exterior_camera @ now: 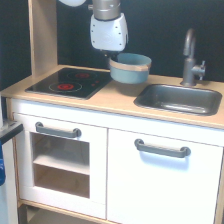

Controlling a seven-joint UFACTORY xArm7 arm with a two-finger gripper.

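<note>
A blue-grey pot is at the strip of counter between the stove and the sink, just left of the sink basin. At the pot's left rear side is my gripper, coming down from above. Its fingers are small and dark here, and they appear closed on the pot's rim or handle; the exact contact is hard to make out. Whether the pot's base touches the worktop or hangs slightly above it, I cannot tell.
The black stove top with red-ringed burners is bare at left. To the right lies an empty sink, its faucet standing behind. Below, the left cabinet has a see-through front; a white door is beside it.
</note>
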